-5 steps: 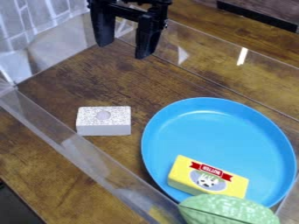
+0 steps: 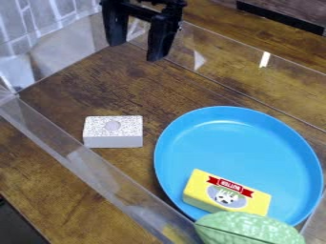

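My gripper [image 2: 137, 40] hangs at the top of the camera view, its two black fingers spread wide apart and nothing visible between them. Below it on the wooden surface lies a white speckled block [image 2: 112, 138]. A blue plate [image 2: 235, 141] is at the right, holding a yellow box [image 2: 227, 193] with a red label. A pale green rounded object [image 2: 249, 231] lies at the plate's lower edge, partly cut off by the frame.
Clear plastic walls run around the work area, and a white tiled surface [image 2: 29, 24] is at the back left. The wooden surface between the gripper and the block is clear.
The gripper is now slightly higher than about a second ago, near the top edge. The objects have not moved.
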